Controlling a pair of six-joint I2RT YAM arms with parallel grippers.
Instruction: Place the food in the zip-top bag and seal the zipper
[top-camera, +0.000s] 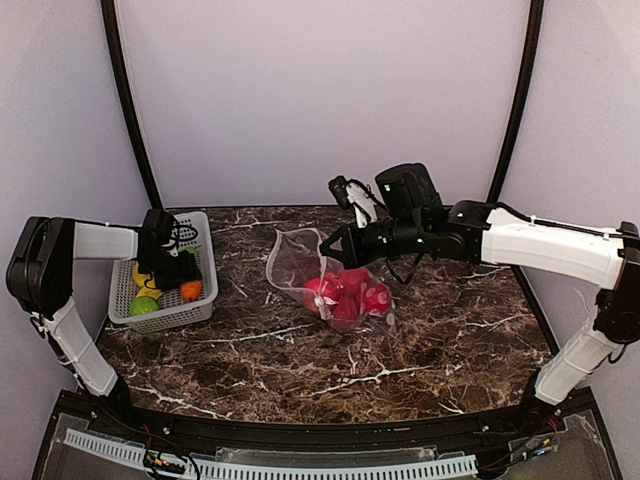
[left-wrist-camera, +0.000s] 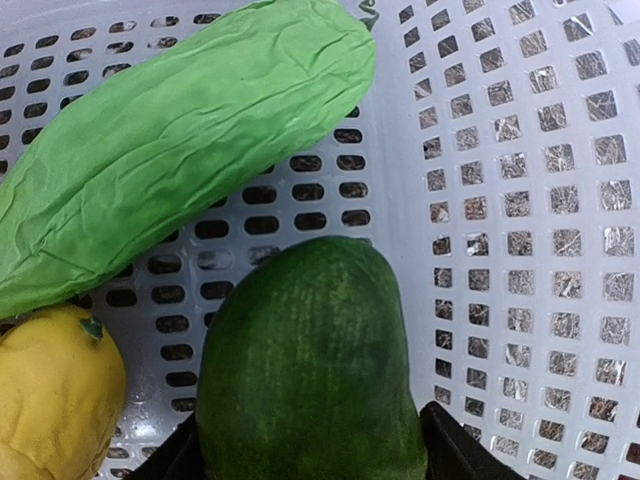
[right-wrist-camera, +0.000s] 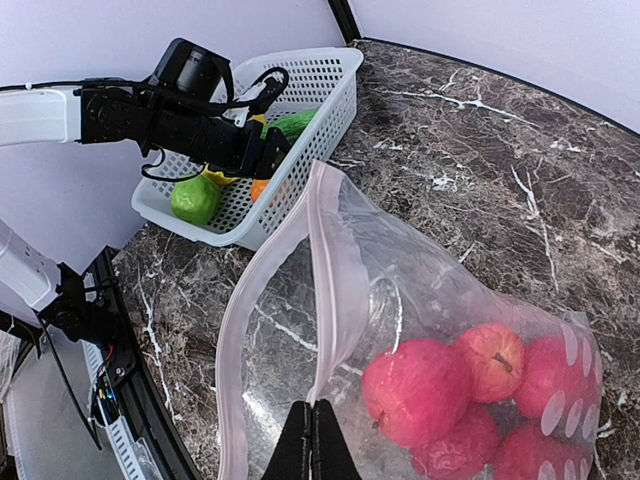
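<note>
Inside the basket (top-camera: 206, 238), my left gripper is shut on a dark green, mango-like food (left-wrist-camera: 305, 340), one finger on each side of it in the left wrist view. Its lower end is cut off there. A clear zip top bag (right-wrist-camera: 345, 290) holds several red fruits (right-wrist-camera: 418, 390) and stands with its mouth spread toward the basket. My right gripper is shut on the bag's rim, its fingers together. In the top view, it sits at the bag's upper edge.
Also in the basket are a long green vegetable (left-wrist-camera: 190, 140), a yellow fruit (left-wrist-camera: 55, 390) and a light green fruit (top-camera: 143, 305). The basket's perforated wall (left-wrist-camera: 520, 200) rises close beside the held food. Dark marble table (top-camera: 240, 370) lies bare between basket and bag.
</note>
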